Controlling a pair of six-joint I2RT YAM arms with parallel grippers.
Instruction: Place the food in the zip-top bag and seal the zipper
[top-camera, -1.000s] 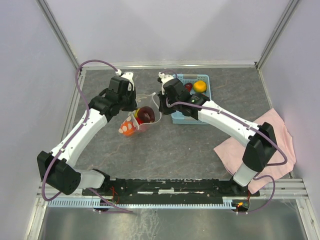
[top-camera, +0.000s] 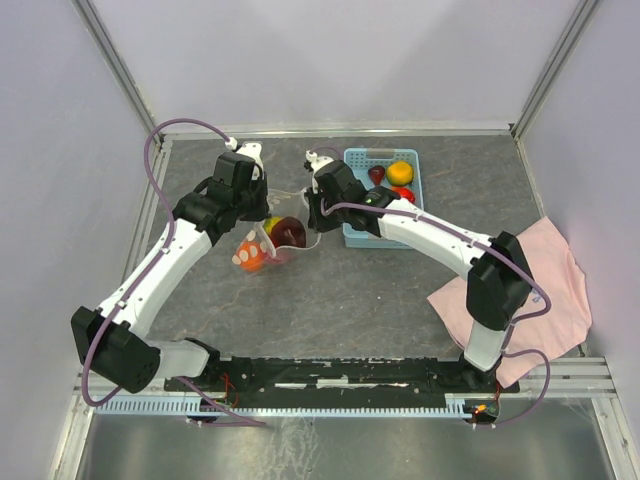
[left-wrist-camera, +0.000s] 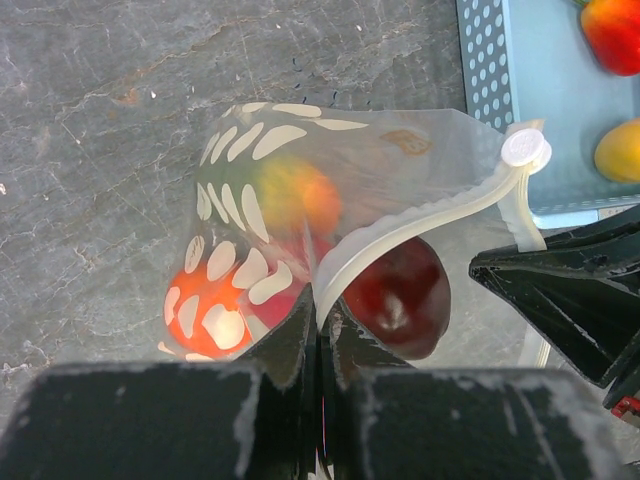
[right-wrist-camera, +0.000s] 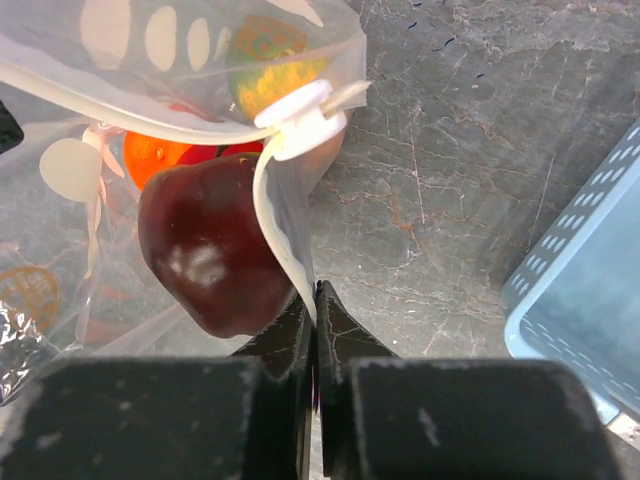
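The clear zip top bag (left-wrist-camera: 410, 150), with pale leaf-like prints, lies on the grey table with its mouth spread between my grippers. Inside are a dark red eggplant-like piece (right-wrist-camera: 210, 245), a yellow-and-red fruit (left-wrist-camera: 300, 195) and something orange (right-wrist-camera: 150, 155). My left gripper is shut on one side of the bag's rim. At the opposite side, the right gripper has its fingers drawn together with the rim running in at their tips. A white zip slider (right-wrist-camera: 300, 120) sits at the far corner of the mouth.
Behind my right gripper stands a light blue perforated basket (top-camera: 418, 180) holding a yellow fruit (top-camera: 400, 173), a red one (top-camera: 404, 193) and a dark red piece (top-camera: 376, 175). A pink cloth (top-camera: 545, 290) covers the right side. The front middle of the table is bare.
My right gripper was at the bag's rim, drew slightly away to the right, and has now come back left against the rim. The left arm has shifted slightly left with its side of the bag.
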